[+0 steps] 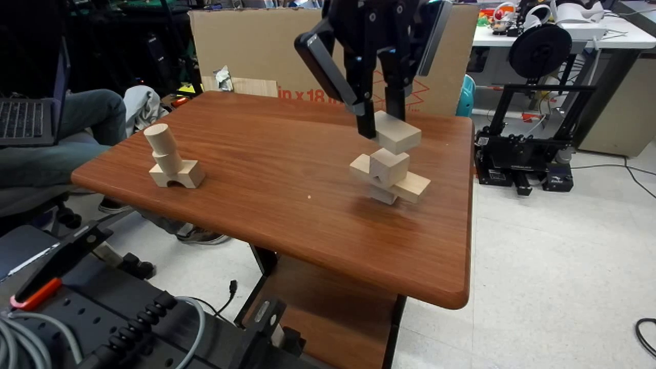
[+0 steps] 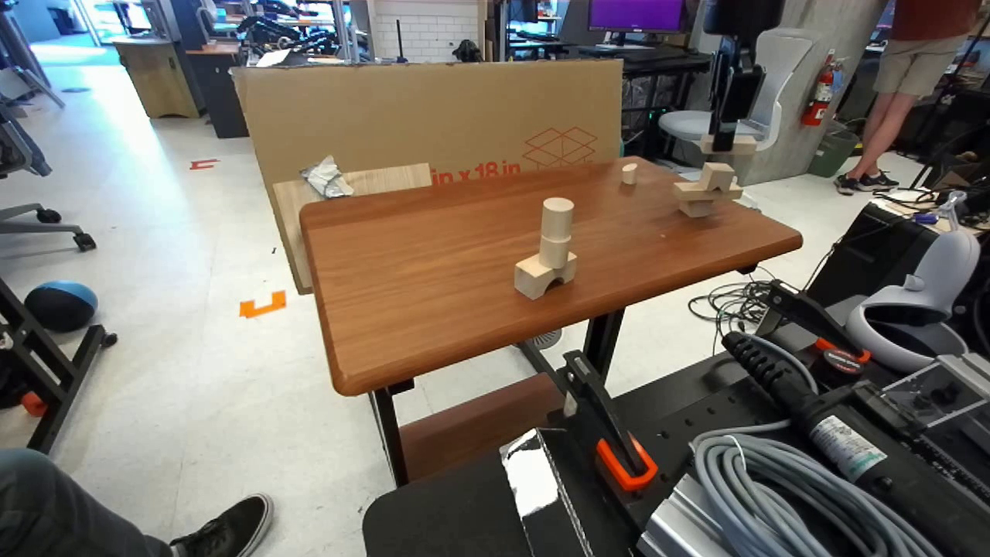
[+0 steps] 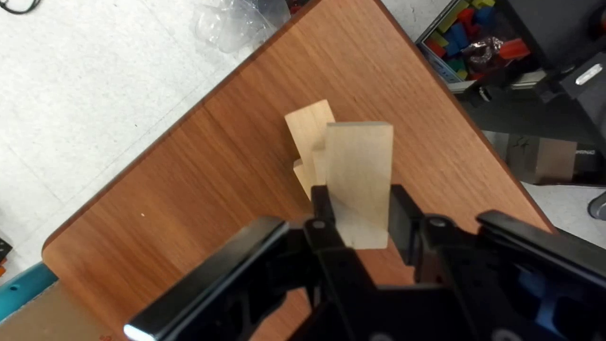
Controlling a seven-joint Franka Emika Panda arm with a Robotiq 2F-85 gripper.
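My gripper is shut on a flat rectangular wooden block, held level with a finger on each side. In the wrist view the held block hides part of a small stack beneath it. That stack stands near the table's right end: a low base block, a flat plank across it and a notched block on top. In exterior view 2 the held block hangs above the notched block, with a gap between them.
At the table's front left, two stacked cylinders rest on an arch block. A small lone cylinder stands near the back edge. A cardboard sheet rises behind the table, whose middle is clear.
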